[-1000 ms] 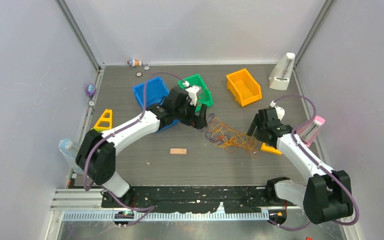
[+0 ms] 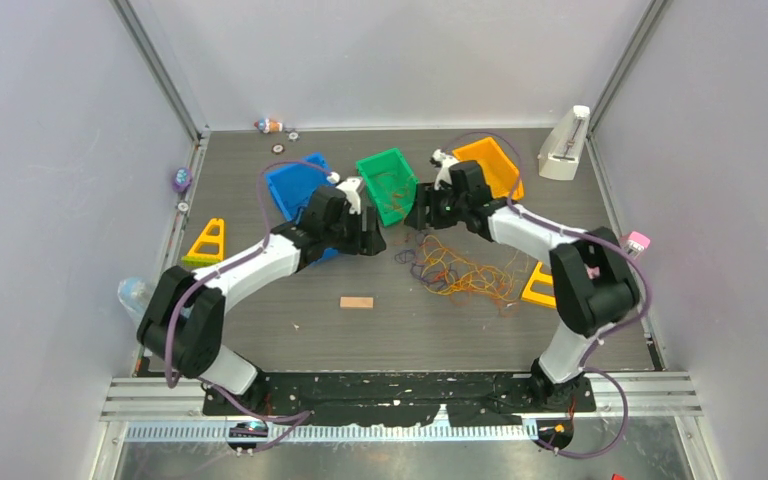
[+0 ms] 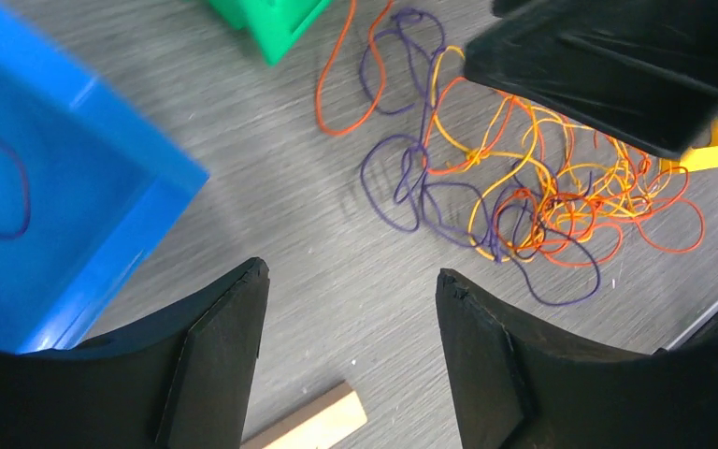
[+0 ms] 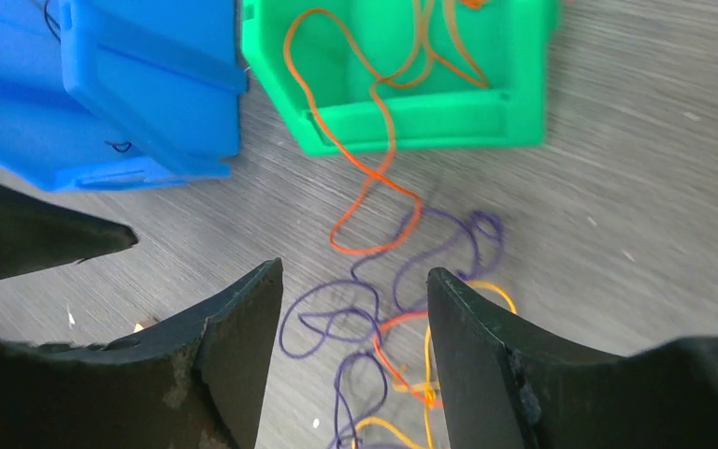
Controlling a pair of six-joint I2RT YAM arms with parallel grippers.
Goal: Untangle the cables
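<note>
A tangle of purple, orange and yellow cables (image 3: 561, 201) lies on the table's centre-right. An orange cable loop (image 4: 379, 248) hangs from the green bin (image 4: 402, 131) onto the table. My left gripper (image 2: 370, 232) is above the table between blue bin and tangle; in its wrist view the fingertips stand apart, with nothing visible between. My right gripper (image 2: 420, 206) is over the green bin's front right, near the cables, its fingers apart and nothing seen between them.
The blue bin (image 3: 131, 215) is left, an orange bin (image 2: 500, 160) behind my right arm. A wooden block (image 2: 357, 302) lies in front; yellow pieces (image 2: 205, 240) sit at the sides. Front-centre table is mostly clear.
My right gripper has swung left and back towards the green bin. My left gripper has drawn a little left and forward, uncovering more of the green bin.
</note>
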